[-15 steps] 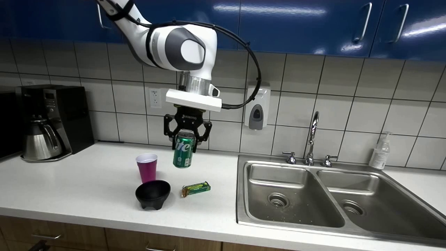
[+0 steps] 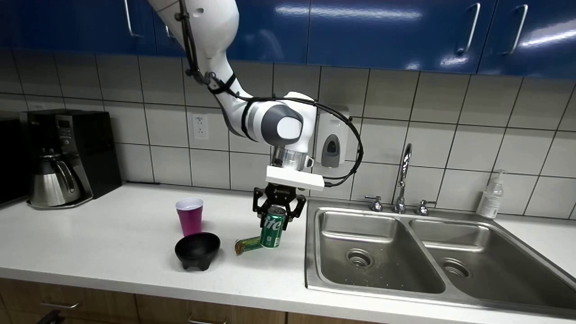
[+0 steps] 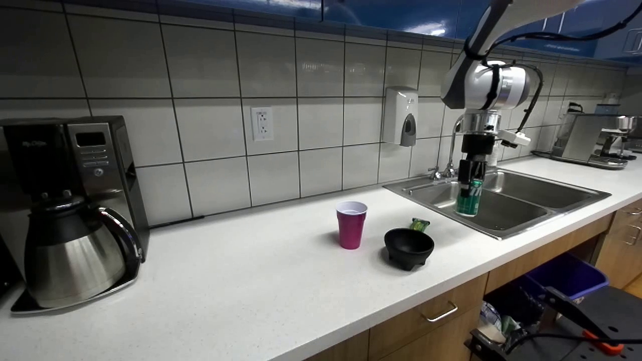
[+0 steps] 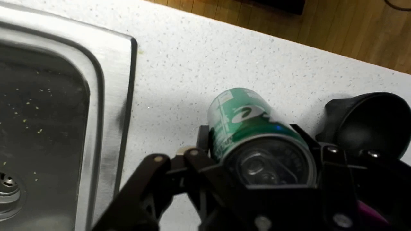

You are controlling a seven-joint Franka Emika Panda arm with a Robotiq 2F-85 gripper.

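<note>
Between the fingers of my gripper (image 2: 278, 211) is a green soda can (image 2: 273, 229), held nearly upright. In the wrist view the can (image 4: 246, 119) shows its top toward the camera, with a finger on either side. The second exterior view has the can (image 3: 468, 199) in front of the sink's near edge. Whether its base touches the counter I cannot tell. A green snack bar (image 2: 248, 245) lies on the counter, its right end hidden behind the can. Left of it are a black bowl (image 2: 197, 251) and a magenta cup (image 2: 190, 216).
To the right, the double steel sink (image 2: 314, 254) borders the counter. A coffee maker (image 2: 75, 156) stands far left. The counter's left part (image 3: 241, 283) is bare only between the coffee maker and the cup. A soap dispenser (image 2: 330, 140) hangs on the tiled wall behind the arm.
My gripper has moved right and down, carrying the can toward the sink side. The can now covers part of the snack bar. Cup and bowl have stayed put.
</note>
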